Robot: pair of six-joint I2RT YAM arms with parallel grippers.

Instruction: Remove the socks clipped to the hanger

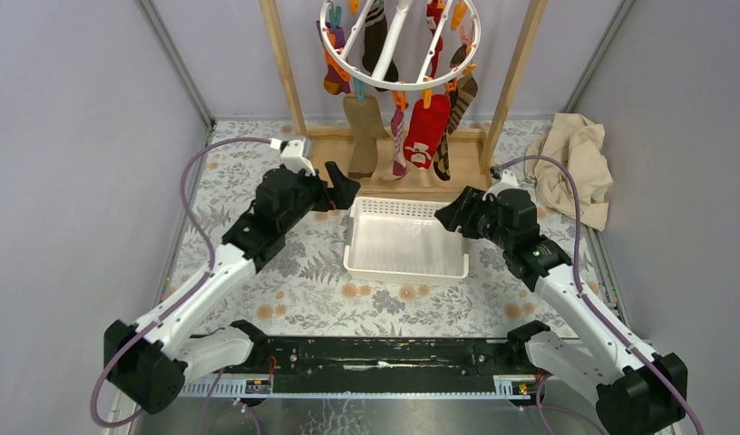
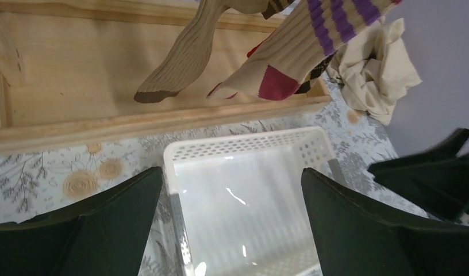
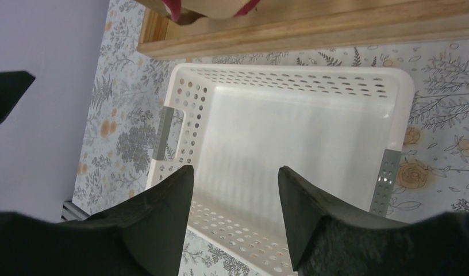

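Observation:
Several socks hang by clips from a round white hanger [image 1: 401, 88] at the top of the top view. Among them are a tan sock [image 1: 366, 136], a red sock [image 1: 427, 131], a thin striped sock [image 1: 398, 145] and a dark striped sock [image 1: 461, 95]. My left gripper [image 1: 339, 187] is wide open, below and left of the tan sock, with no sock between its fingers. Over the basket's right side, my right gripper has its fingers part way apart. The gap between them shows only the white basket [image 3: 301, 138] beneath.
The basket lies empty between the arms. Behind it is the wooden stand base [image 1: 412, 188], with upright posts [image 1: 283, 63] flanking the hanger. A crumpled beige cloth [image 1: 575, 163] lies at the back right. Patterned tabletop on both sides is clear.

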